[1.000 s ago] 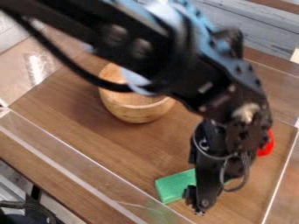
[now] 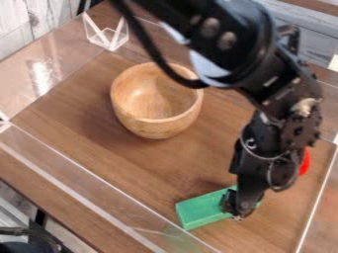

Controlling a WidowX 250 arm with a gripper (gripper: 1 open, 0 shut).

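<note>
A green rectangular block (image 2: 200,211) lies on the wooden table near its front right. My dark gripper (image 2: 242,206) is lowered over the right end of the block, its fingertips at or just above it; the jaw is not visible in detail, but the fingers appear apart around that end. A red object (image 2: 305,160) is partly hidden behind the gripper on the right.
A wooden bowl (image 2: 148,107) stands at the back left of the table (image 2: 106,158). Clear rails run along the table's left and right edges. The middle of the table is free.
The arm has drawn back up and right, uncovering more of the bowl, and the fingertips have shifted slightly from below the block's end onto it. The block looks unmoved.
</note>
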